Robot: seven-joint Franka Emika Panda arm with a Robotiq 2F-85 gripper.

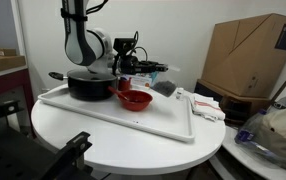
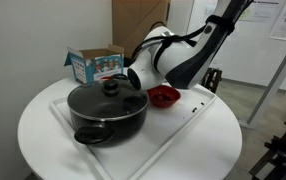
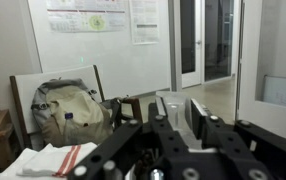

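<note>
My gripper point(image 1: 165, 69) reaches level to the right above the white tray, near the red bowl point(image 1: 139, 102). It is shut on a grey object point(image 1: 168, 88), whose kind I cannot make out. In the wrist view the pale grey object point(image 3: 177, 108) rises from between the dark fingers. The red bowl stands on the tray beside a lidded black pot point(image 1: 87, 84), with a red handle leaning in it. From the second exterior view, the arm passes behind the pot, and the gripper's fingertips are hidden.
The white tray point(image 1: 183, 130) lies on a round white table point(image 1: 113, 158). A striped cloth point(image 1: 205, 107) rests at the right edge. A colourful box point(image 2: 95, 65) stands behind the pot. The tray's right part is clear.
</note>
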